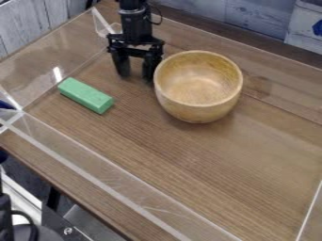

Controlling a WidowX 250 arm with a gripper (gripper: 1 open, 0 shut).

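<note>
My black gripper (134, 60) hangs at the top centre, its dark fingers spread low over the table, just left of a large tan bowl (198, 87). It looks open; whether anything small sits between the fingers is hard to tell. A green block (86, 95) lies at the left, apart from both.
The wooden table (201, 179) is clear at the right and front. A white and grey tiled surface borders it at the top left and top right. Dark objects sit past the left edge and at the lower left corner.
</note>
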